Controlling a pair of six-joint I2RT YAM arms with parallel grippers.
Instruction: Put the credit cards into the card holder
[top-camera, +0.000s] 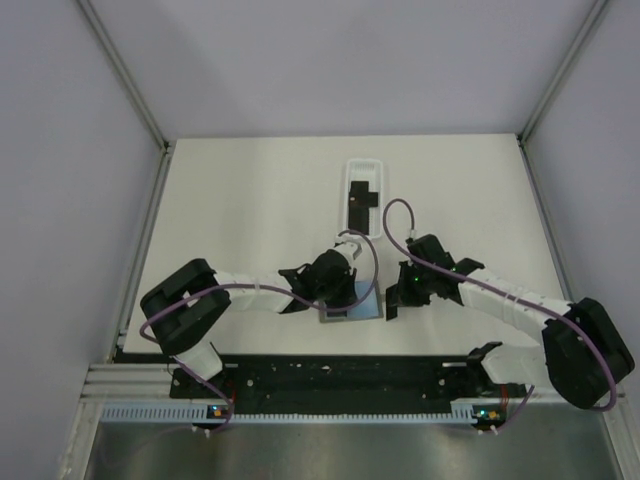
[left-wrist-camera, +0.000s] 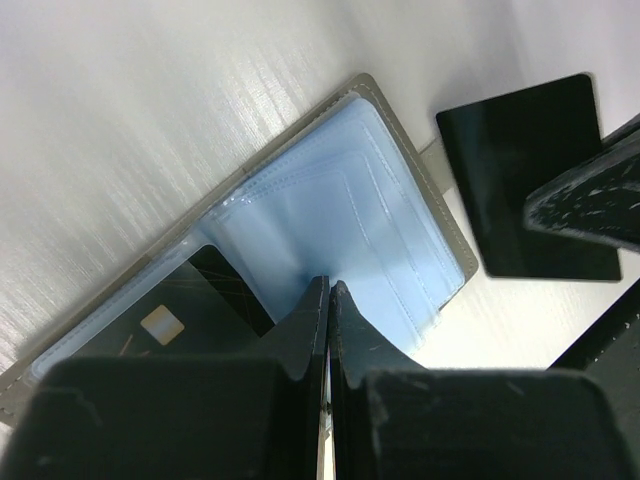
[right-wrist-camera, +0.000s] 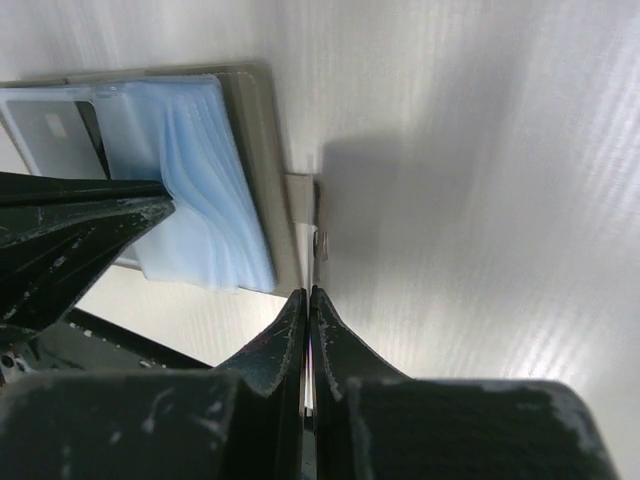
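Observation:
The card holder (left-wrist-camera: 400, 170) lies open on the table, its blue sleeves (left-wrist-camera: 300, 215) bunched at one end and a dark card (left-wrist-camera: 150, 320) showing in a clear sleeve. Over these sleeves my left gripper is shut, its tips against the blue material; whether a sleeve is pinched between them is unclear. Just beside the holder's right end, a black card (left-wrist-camera: 530, 170) stands on edge, held by my right gripper. The right wrist view shows this card edge-on, as a thin strip between the shut fingers.
A white tray (top-camera: 349, 205) with several black cards (top-camera: 359, 210) stands farther back. Both arms are close together over the front middle of the table, near its black front edge (top-camera: 330, 385). Table space at the far left and far right is bare.

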